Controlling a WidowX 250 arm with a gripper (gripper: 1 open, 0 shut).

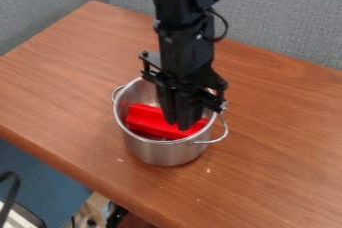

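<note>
A steel pot (pixel 160 150) with two loop handles stands on the wooden table. Inside it lies a red object (pixel 150 120). The black gripper (pixel 187 120) reaches down into the pot's right side, over the red object, its tip partly hidden; whether anything is between its fingers cannot be seen.
The wooden table (pixel 267 172) is clear to the right and at the back left. Its left edge runs diagonally beside a blue floor, with cables at the lower left. A grey padded wall stands behind.
</note>
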